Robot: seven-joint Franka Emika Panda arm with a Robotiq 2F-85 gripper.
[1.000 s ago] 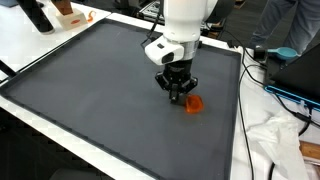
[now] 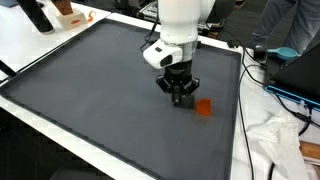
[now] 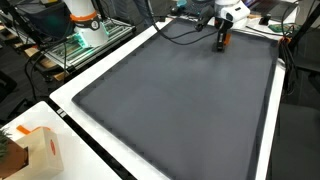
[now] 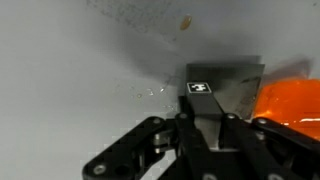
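Note:
Low over the grey board (image 2: 100,90), my gripper (image 2: 181,97) points down, shut on a small dark piece. In the wrist view this dark piece (image 4: 206,103) shows a white-marked end between the fingers. A flat dark-grey square (image 4: 238,88) lies right beside it; whether the two are joined I cannot tell. An orange object (image 2: 203,107) is just to the right of the gripper in exterior view 1, and its glossy surface (image 4: 290,105) fills the right edge of the wrist view. In exterior view 2 the gripper (image 3: 220,45) is at the board's far end.
Cables (image 2: 265,70) run past the board's right edge, beside a crumpled white sheet (image 2: 275,135). A second orange-and-white arm (image 3: 85,25) stands at the left in exterior view 2. Most of the board is bare.
The gripper and the orange object have shifted slightly right in exterior view 1. The orange object also sits a little lower in the picture and looks turned.

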